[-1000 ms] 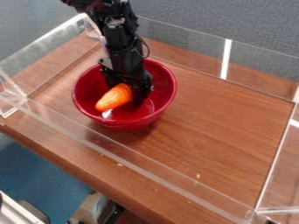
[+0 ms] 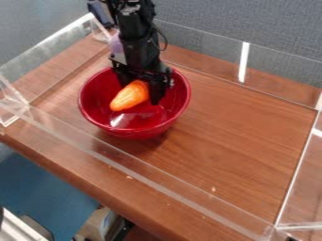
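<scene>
A red bowl (image 2: 151, 120) sits on the wooden table in the middle-left of the camera view. An orange carrot-like object (image 2: 127, 97) lies tilted inside it. My black gripper (image 2: 150, 88) reaches down into the bowl at the upper right end of the orange object, partly over it; whether its fingers are shut on it cannot be made out.
The wooden table (image 2: 239, 151) is clear to the right of the bowl. Clear low walls edge the table on several sides. A small purple item (image 2: 115, 43) is partly hidden behind the arm at the back.
My gripper has risen slightly, and the orange object has shifted up a little with its near end off the spot where it lay.
</scene>
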